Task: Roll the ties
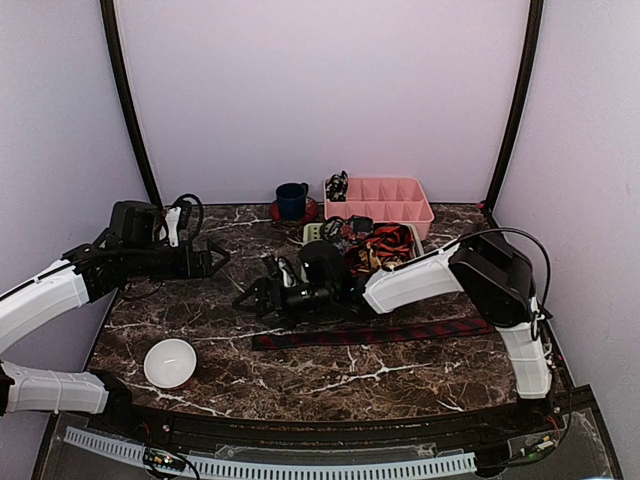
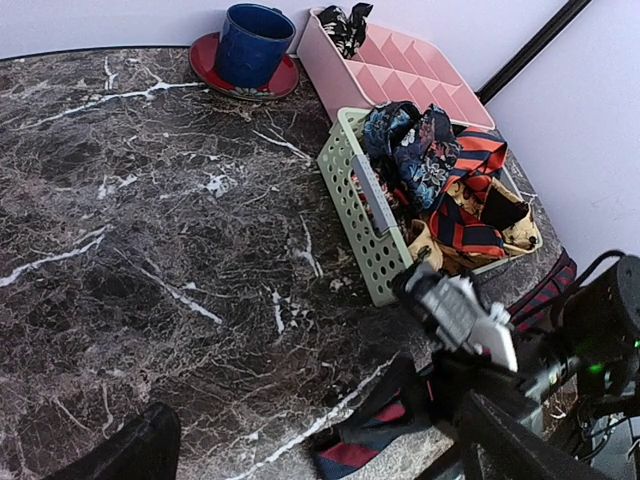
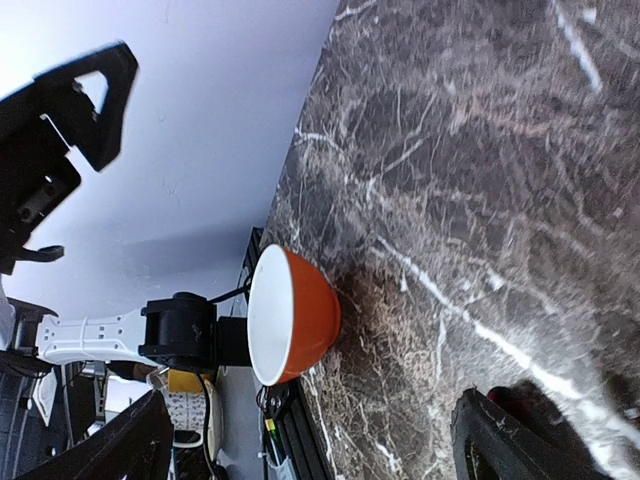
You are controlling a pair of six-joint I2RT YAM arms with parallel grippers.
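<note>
A long dark tie with red stripes [image 1: 400, 334] lies flat across the table, its left end near the middle. In the left wrist view that end of the tie [image 2: 350, 455] shows beside the right arm's dark fingers. Just above and left of the end, my right gripper [image 1: 250, 298] is open and holds nothing. Only a bit of red [image 3: 512, 402] shows by one finger in the right wrist view. Over the left part of the table, my left gripper [image 1: 222, 258] stands open and empty, with bare marble below.
A perforated basket [image 2: 365, 210] with several crumpled ties stands behind the right arm. Beyond it is a pink divided box [image 1: 400, 212] with a rolled tie [image 1: 337, 186]. A blue mug [image 1: 291, 200] and a white-lined bowl [image 1: 170, 363] are nearby.
</note>
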